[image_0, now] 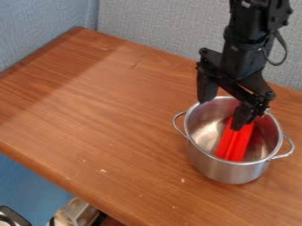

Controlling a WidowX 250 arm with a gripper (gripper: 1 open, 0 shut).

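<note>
A steel pot (213, 163) with two wire handles stands on the right side of the wooden table. Inside it lie red bar-like objects (236, 143), leaning along the pot's floor. My black gripper (224, 102) hangs open over the pot, its left finger above the rim at the back left and its right finger down at the upper end of the red objects. Whether that finger touches them, I cannot tell.
The wooden table (94, 106) is clear across its left and middle. A grey padded wall runs behind it. A metal fixture (78, 214) sits at the lower left beside the blue floor.
</note>
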